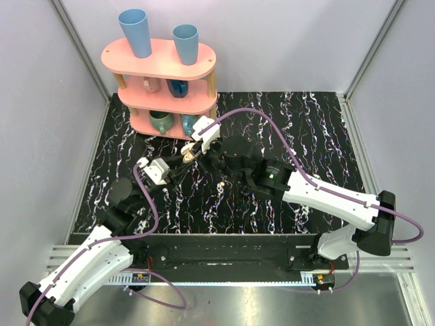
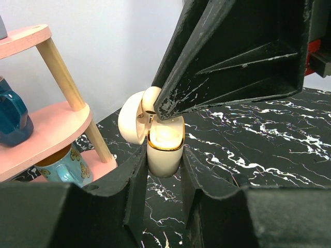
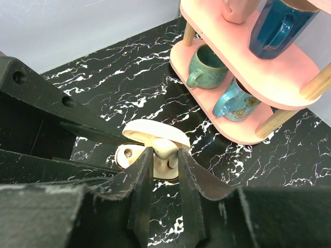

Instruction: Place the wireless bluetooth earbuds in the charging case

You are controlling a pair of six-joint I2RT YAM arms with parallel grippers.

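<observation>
My left gripper [image 1: 178, 165] is shut on the white charging case [image 2: 165, 163], whose lid [image 2: 130, 119] stands open in the left wrist view. My right gripper [image 1: 200, 148] meets it from above at the right, with a white earbud [image 3: 165, 149] at its fingertips, over the case's opening. Whether that gripper is fully closed on the bud is hard to tell. A small white piece [image 1: 221, 184], probably the other earbud, lies on the black marble table below the arms.
A pink three-tier shelf [image 1: 160, 58] with cups and mugs stands close behind the grippers at the back left. The marble table [image 1: 299, 122] is clear at the back right.
</observation>
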